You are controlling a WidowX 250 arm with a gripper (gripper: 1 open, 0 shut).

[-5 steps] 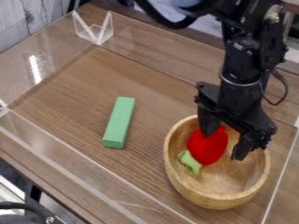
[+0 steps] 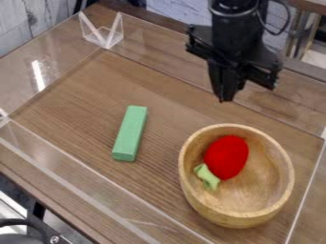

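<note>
A round wooden bowl (image 2: 261,191) stands at the lower right, holding a red oval object (image 2: 228,155) and a small light green object (image 2: 208,176). A green bar (image 2: 130,132) lies on the table left of the bowl. My black gripper (image 2: 224,93) is above and behind the bowl, apart from it. It appears shut, with nothing visible between its fingers.
The wooden table (image 2: 71,124) is mostly clear at the left and middle. A small clear angular object (image 2: 102,29) is at the back left. Dark cables run at the lower left corner.
My gripper has risen up and back from inside the bowl. The red object stays in the bowl.
</note>
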